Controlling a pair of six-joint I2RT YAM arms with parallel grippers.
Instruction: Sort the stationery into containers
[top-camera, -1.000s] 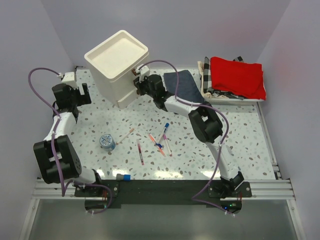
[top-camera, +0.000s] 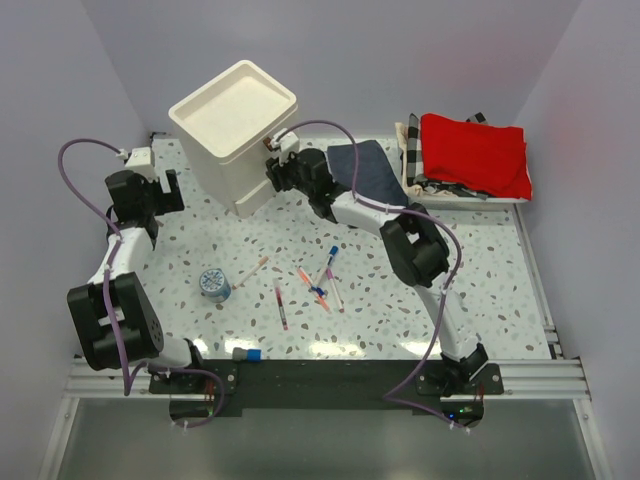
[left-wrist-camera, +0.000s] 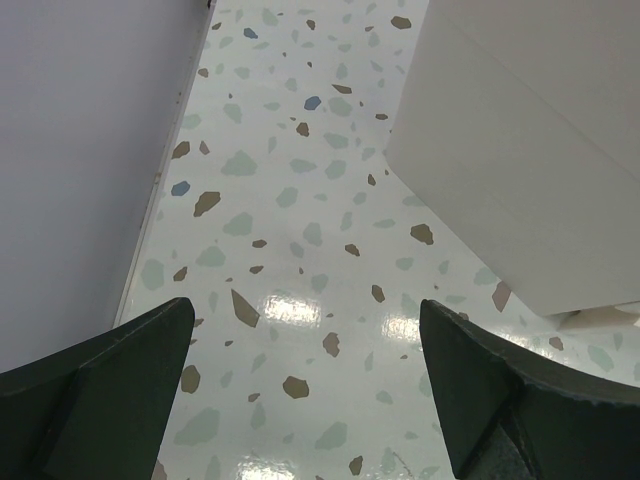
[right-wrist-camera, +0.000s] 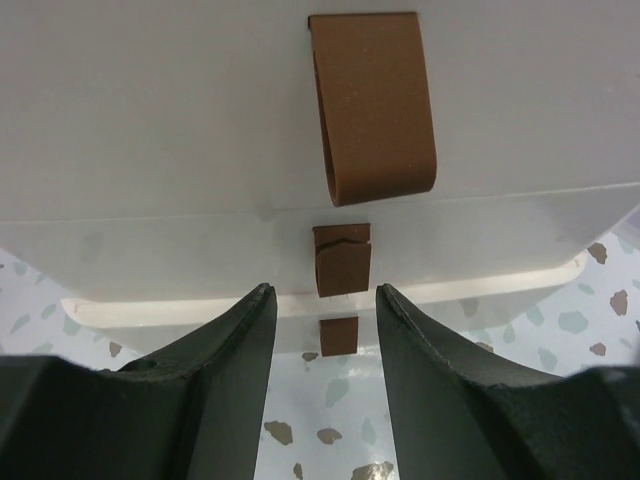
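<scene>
A white drawer unit stands at the back left. My right gripper is open just in front of it, facing brown handles: a large upper one, a middle one and a small lower one. Several pens and markers lie scattered in the middle of the table, with a round blue-and-white container to their left. My left gripper hangs open over bare table at the left, beside the unit's side.
A dark grey cloth lies right of the unit. A white tray with red and checked cloth is at the back right. A small blue object lies at the front edge. The table's right front is clear.
The left arm is nearly unchanged.
</scene>
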